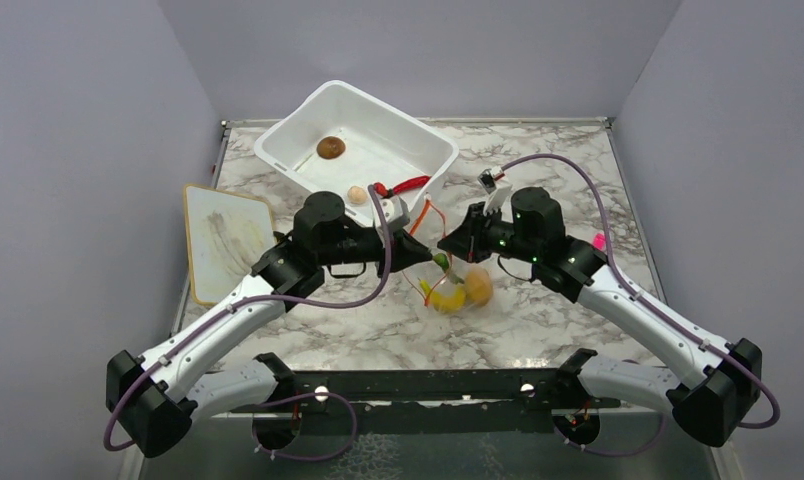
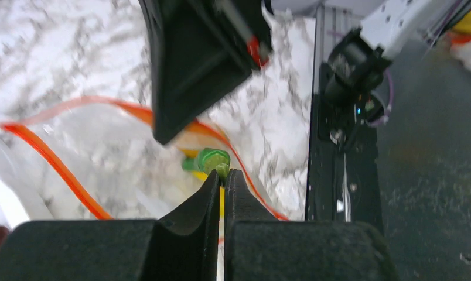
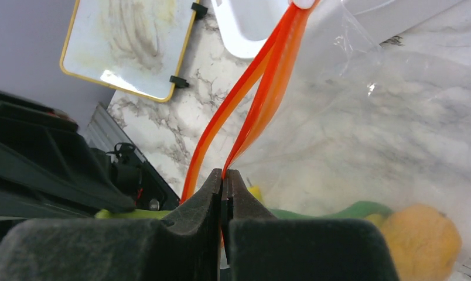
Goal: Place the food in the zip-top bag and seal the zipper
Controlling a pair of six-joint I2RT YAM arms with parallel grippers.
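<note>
The clear zip bag [image 3: 397,111] with orange zipper strips [image 2: 63,175] stands open on the table, holding yellow food [image 1: 448,298], green food [image 3: 362,211] and a round orange item [image 3: 420,240]. My left gripper [image 1: 424,255] is shut at the bag's opening, the thin end of a green piece [image 2: 212,161] at its fingertips. My right gripper [image 1: 446,243] is shut on the bag's zipper edge, close above and right of the left one.
A white tray [image 1: 298,150] behind holds a brown item [image 1: 330,147], a pale item [image 1: 356,194] and red peppers [image 1: 410,183]. A board [image 1: 218,250] lies left; the front strip of table [image 1: 458,345] is clear.
</note>
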